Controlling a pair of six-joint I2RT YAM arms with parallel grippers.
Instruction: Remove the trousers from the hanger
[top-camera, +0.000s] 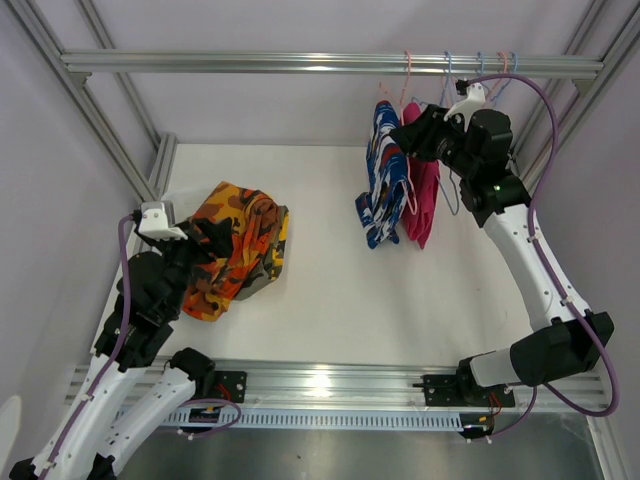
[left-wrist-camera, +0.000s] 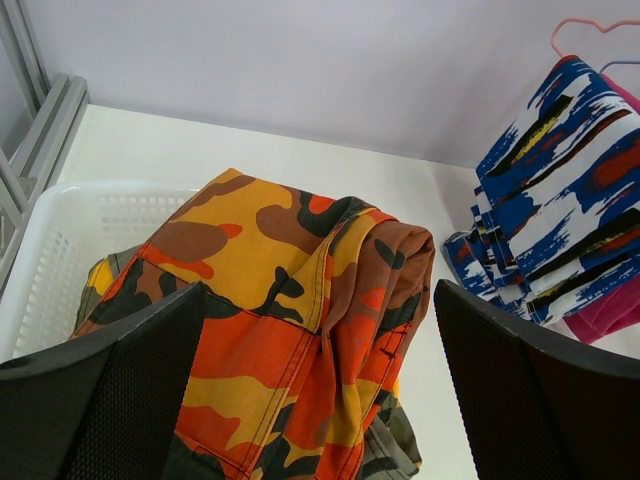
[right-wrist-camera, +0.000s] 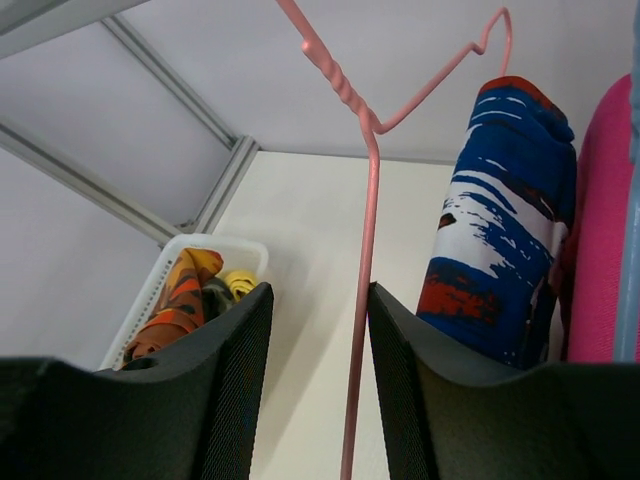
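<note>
Blue, white and red patterned trousers (top-camera: 383, 180) hang on a pink hanger (right-wrist-camera: 364, 220), with pink trousers (top-camera: 427, 205) just to their right. My right gripper stands open at that hanger, whose pink wire runs between its fingers in the right wrist view. The patterned cloth (right-wrist-camera: 490, 240) shows beyond it. My left gripper is open above a pile of orange camouflage clothing (left-wrist-camera: 260, 270) on the left.
A white basket (left-wrist-camera: 80, 220) holds the camouflage clothing. A metal rail (top-camera: 250, 60) spans the back, with more pink and blue hangers at the right. The middle of the white board (top-camera: 310, 300) is clear.
</note>
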